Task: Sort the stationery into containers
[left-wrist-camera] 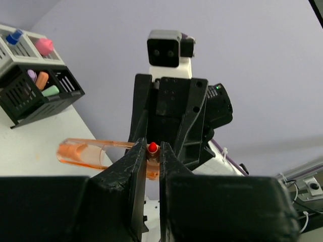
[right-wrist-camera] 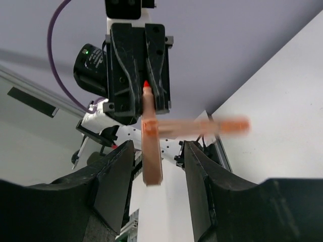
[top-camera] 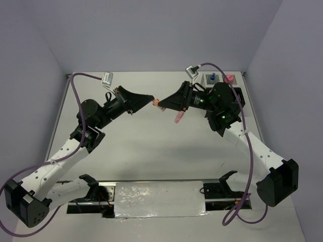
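An orange marker (left-wrist-camera: pixel 81 151) with a red tip is held in the air by my left gripper, shut on it. In the right wrist view the orange marker (right-wrist-camera: pixel 151 161) stands between the part-open fingers of my right gripper, which faces the left gripper from close by; whether they touch it is unclear. A pink item (top-camera: pixel 179 116) lies on the table below. Containers at the back right hold stationery: a light one (left-wrist-camera: pixel 10 53) with a blue item (left-wrist-camera: pixel 14 36) and a pink one (left-wrist-camera: pixel 44 46), and a black one (left-wrist-camera: pixel 20 96) with several pens.
The white table (top-camera: pixel 121 151) is mostly clear on the left and centre. The containers are partly behind my right arm in the top view. Walls bound the table at the back and sides.
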